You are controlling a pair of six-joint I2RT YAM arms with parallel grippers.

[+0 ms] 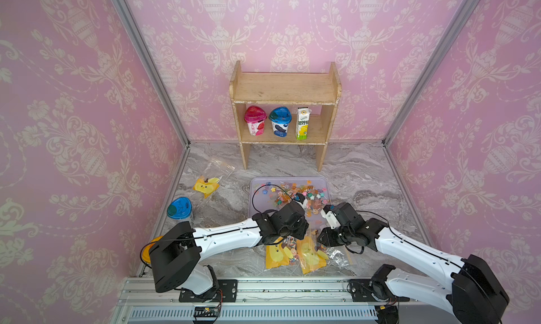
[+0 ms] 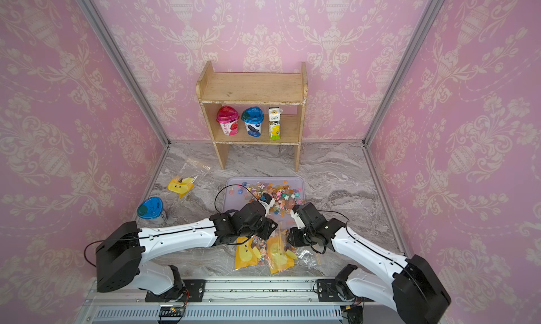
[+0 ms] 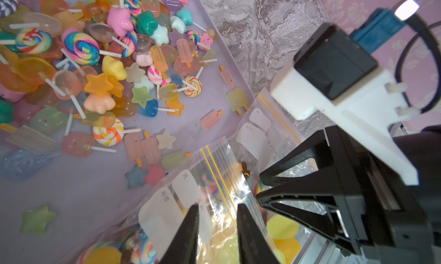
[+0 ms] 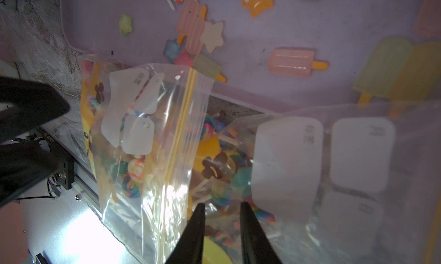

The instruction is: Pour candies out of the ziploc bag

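Note:
Candy-filled ziploc bags (image 1: pixel 276 255) lie along the front of the lilac tray (image 2: pixel 234 202), which holds a spread of colourful candies (image 3: pixel 82 48). In the left wrist view a bag's zip top (image 3: pixel 216 176) lies under my left gripper, whose fingers are parted above it, nothing visibly held. My right gripper also hangs over the bags with its fingertips apart, just above the clear plastic (image 4: pixel 284 167); nothing shows clearly between them. Both grippers sit close together at the tray's front edge.
A wooden shelf (image 1: pixel 287 87) with two tubs and a carton (image 1: pixel 302 123) stands at the back. Another bag (image 1: pixel 205 185) and a blue-lidded tub (image 1: pixel 179 208) lie on the left. The table's right side is clear.

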